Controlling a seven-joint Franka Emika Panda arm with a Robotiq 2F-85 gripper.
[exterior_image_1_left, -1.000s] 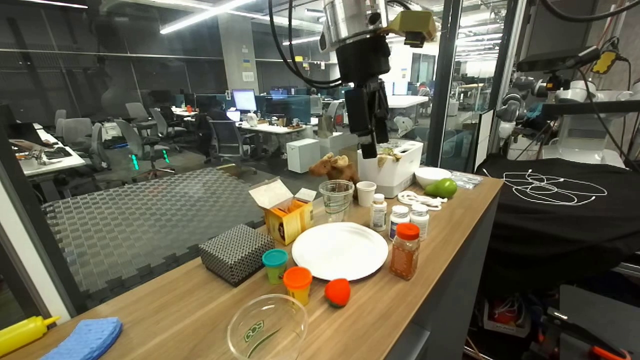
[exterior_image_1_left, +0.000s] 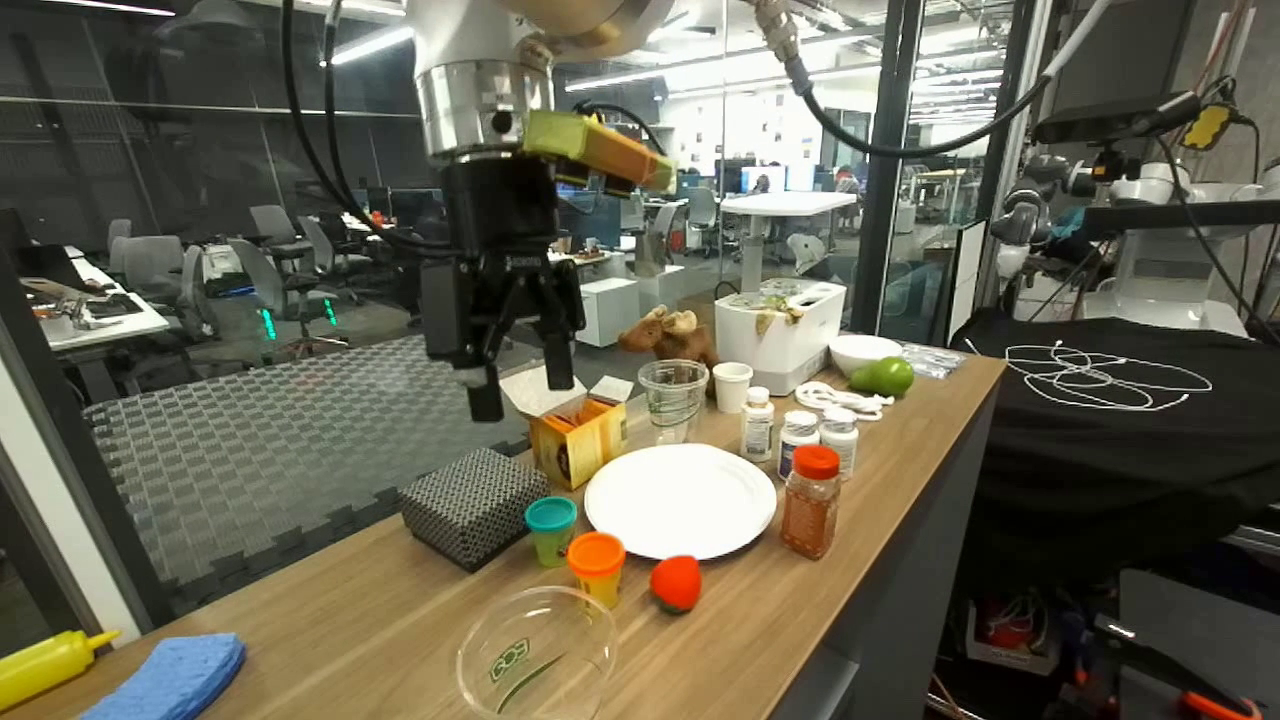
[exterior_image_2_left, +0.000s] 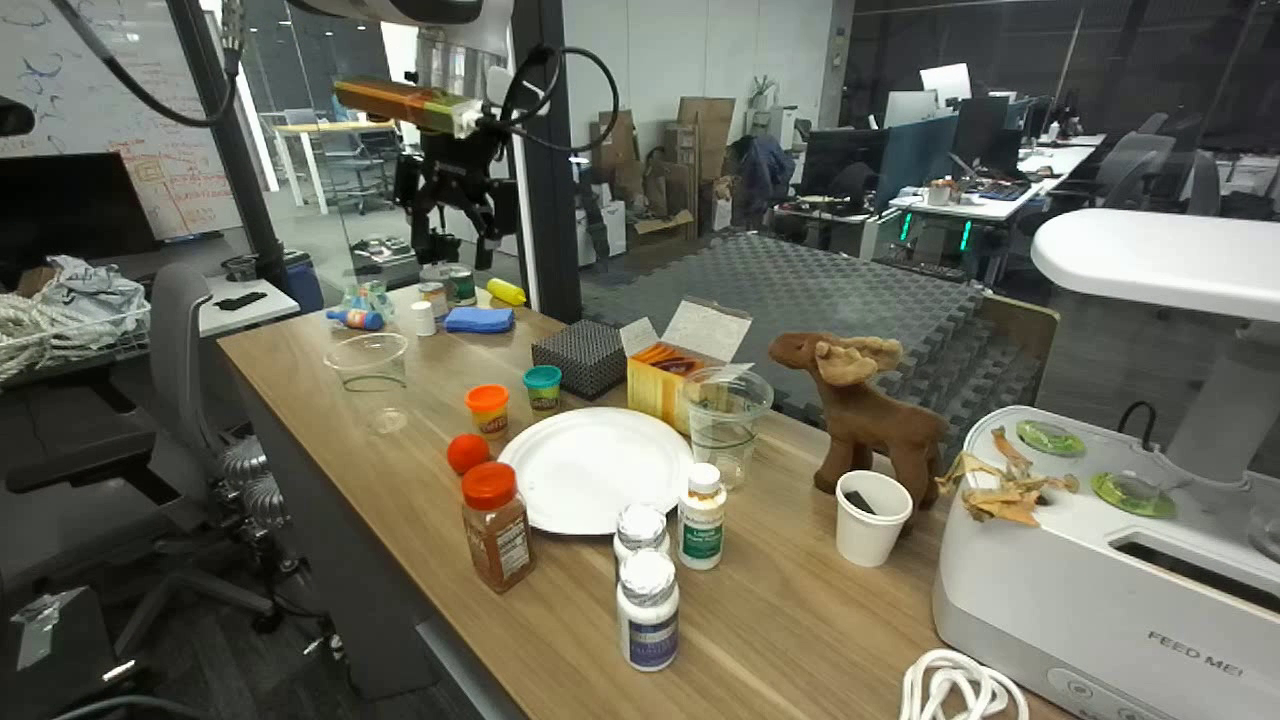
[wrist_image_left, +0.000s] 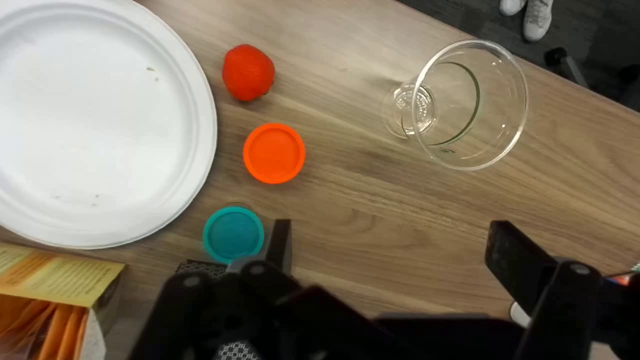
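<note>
My gripper is open and empty, held well above the counter. In the wrist view, bare wood shows between its fingers. An orange-lidded tub (wrist_image_left: 274, 153) and a teal-lidded tub (wrist_image_left: 233, 234) stand beside the white plate (wrist_image_left: 207, 129). A red strawberry-like piece (wrist_image_left: 248, 72) lies near the plate's edge. In front of them is a clear cup (wrist_image_left: 474, 153). The patterned dark box (exterior_image_1_left: 474, 504) sits behind the tubs, partly hidden by my fingers in the wrist view. An open yellow box (exterior_image_1_left: 582, 442) holds orange packets.
A red-lidded jar (exterior_image_1_left: 812, 504), white bottles (exterior_image_2_left: 702, 516), another clear cup (exterior_image_2_left: 727, 420) and a brown toy moose (exterior_image_2_left: 876, 414) crowd round the plate. A blue sponge (exterior_image_1_left: 174, 678) and yellow bottle (exterior_image_1_left: 48, 668) lie at the far end. Bare wood separates sponge and tubs.
In exterior view 1 the arm has swung left and come lower, from over the white machine to over the yellow box's side. Both fingers now show apart. The objects on the counter look unmoved.
</note>
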